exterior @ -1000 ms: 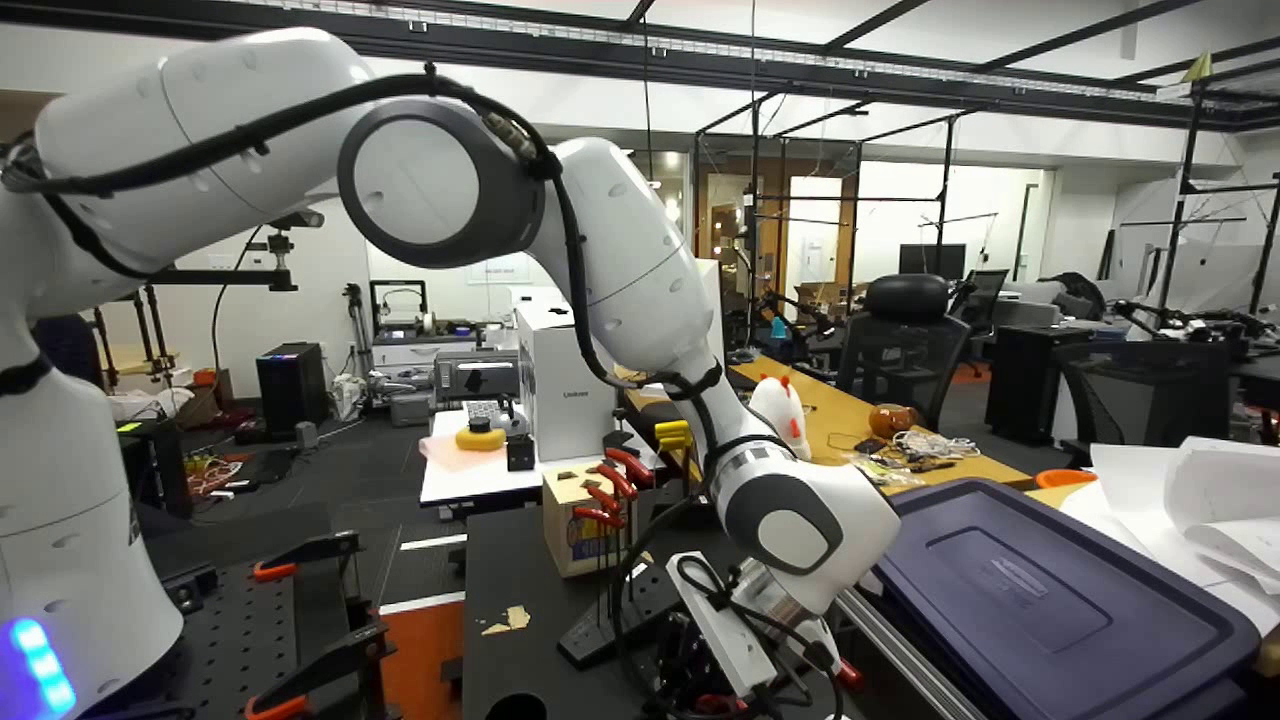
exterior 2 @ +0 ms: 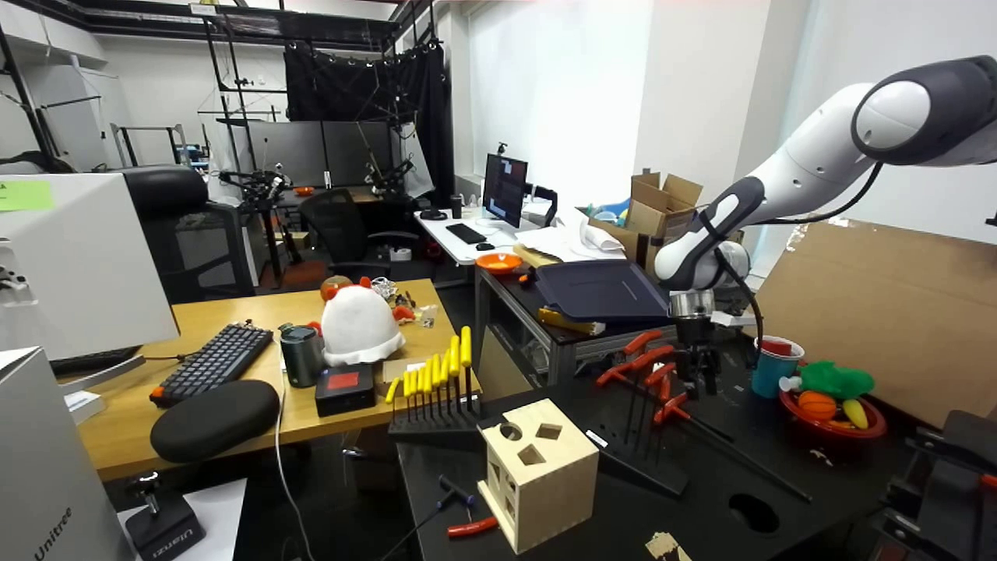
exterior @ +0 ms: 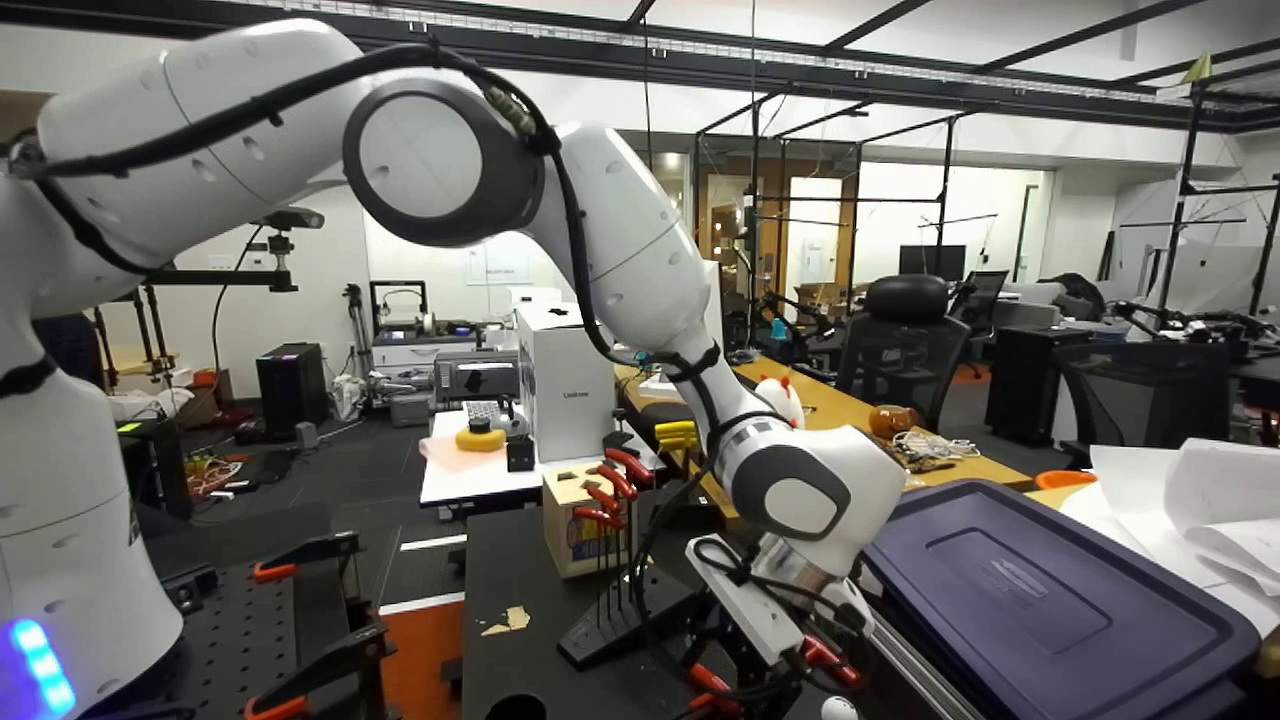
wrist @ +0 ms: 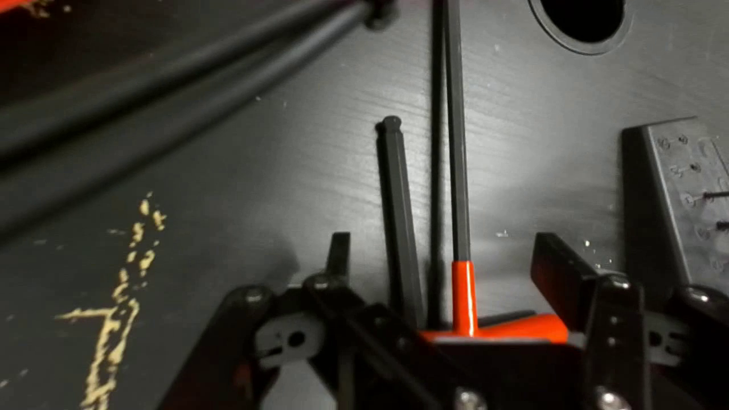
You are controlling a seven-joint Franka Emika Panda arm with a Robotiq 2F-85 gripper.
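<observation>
My gripper stands open over the dark tabletop, its two fingers apart. Below and between them in the wrist view lies a T-handle hex key with an orange-red handle (wrist: 523,328) and a long dark shaft running away from me. Beside that shaft is a shorter, thicker black rod (wrist: 401,205) with a ball end; its near end is hidden behind the gripper. No contact between fingers and key shows. In exterior view 2 the gripper (exterior 2: 702,379) points down just right of several red-handled hex keys, and a long dark shaft (exterior 2: 757,464) extends across the table.
A black hex-key stand (wrist: 690,184) is close on the right. The wooden shape box (exterior 2: 551,486), a blue cup (exterior 2: 772,374) and a red bowl (exterior 2: 855,441) of toys share the tabletop. A round hole (exterior 2: 753,513) opens in it. A dark lid (exterior: 1032,588) lies beyond.
In exterior view 1 the hand has shifted right and the elbow has risen slightly. More red handles show around the gripper now. The stand and box have not moved.
</observation>
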